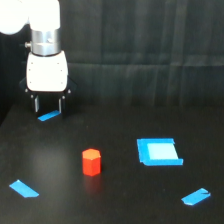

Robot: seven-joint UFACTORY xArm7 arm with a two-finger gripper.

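Observation:
A small red block [91, 162] stands by itself on the dark tabletop, left of the middle in the camera view. Far back on the left, well away from the block, my gripper [48, 104] points down. Its two fingers look spread apart, and nothing shows between them. On the right lies a pale square [161, 151] edged with blue tape, clear of the block.
Blue tape strips mark the table: one [49, 115] near my gripper, one [23, 188] at the front left, one [196, 197] at the front right. Behind hangs a dark curtain [140, 50]. Bare table [120, 190] separates these things.

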